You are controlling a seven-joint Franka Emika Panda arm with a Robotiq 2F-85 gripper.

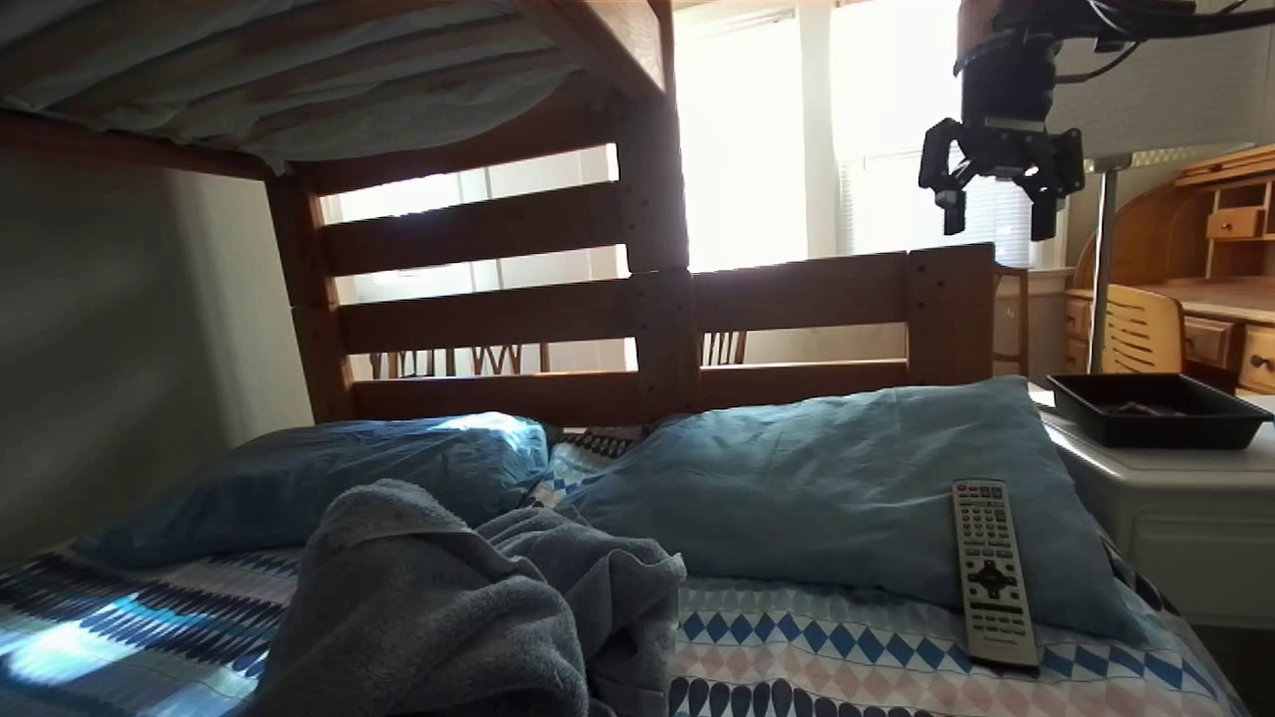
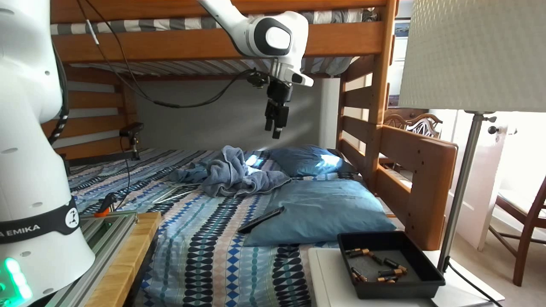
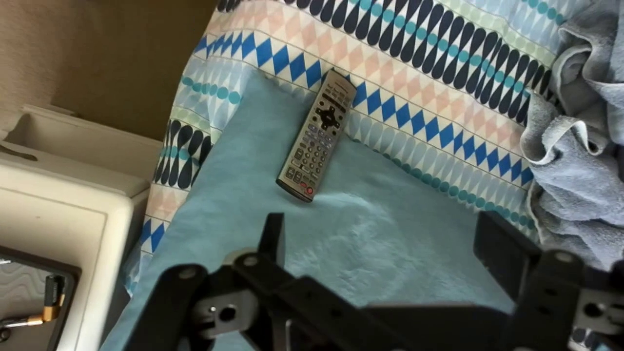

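Note:
My gripper hangs open in the air, well above the bed, its fingers wide apart with nothing between them. A silver remote control leans on the near edge of the blue-green pillow. One end of the remote reaches down onto the patterned sheet. In the wrist view the remote lies ahead of the fingertips, clear of both. A crumpled grey towel is heaped on the bed to the side of that pillow.
On the white nightstand sits a black tray with several loose batteries in it. A lamp stands beside the tray. The wooden bed rail and upper bunk bound the space. A second pillow lies farther back.

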